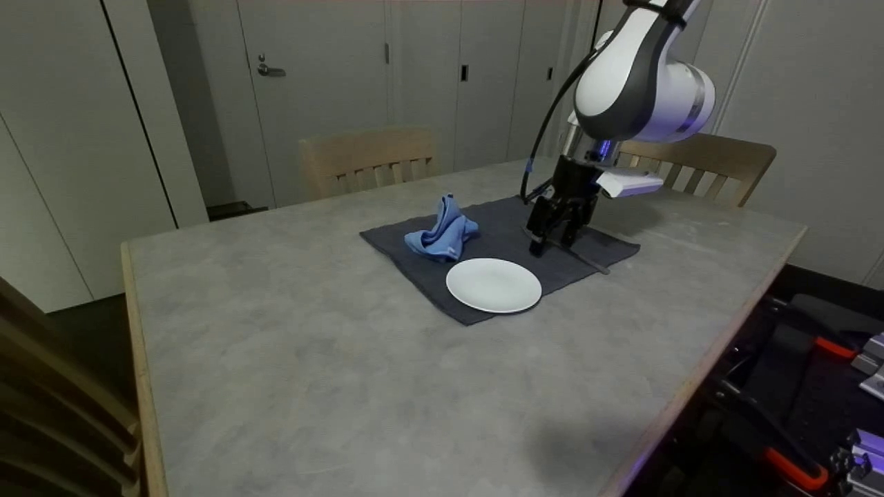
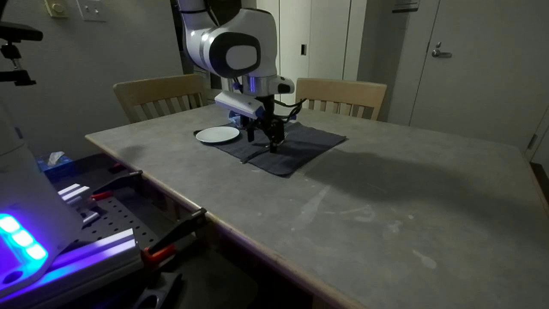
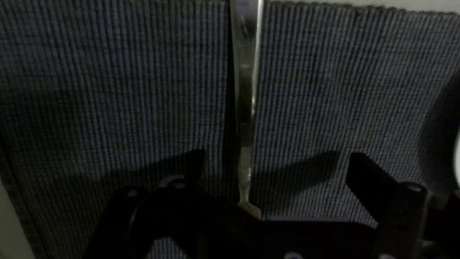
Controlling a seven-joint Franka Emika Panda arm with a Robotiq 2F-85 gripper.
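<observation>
A metal fork (image 3: 245, 99) lies on the dark ribbed placemat (image 3: 129, 86), its handle reaching past the cloth's edge. Above it my gripper stands open, one fingertip on each side of the fork in the wrist view and nothing gripped. The fork's far end is partly hidden by the gripper body. From exterior view 1 the gripper (image 1: 552, 244) points down, its fingers close to the cloth; I cannot tell whether they touch it. A white plate (image 1: 494, 286) rests on the mat's front part, and a crumpled blue cloth (image 1: 444, 232) sits behind it.
Much of the grey table (image 1: 331, 373) is bare. Wooden chairs stand around it, including one (image 1: 369, 157) at the far side. Clamps (image 2: 170, 231) and metal rails line the edge near the robot base.
</observation>
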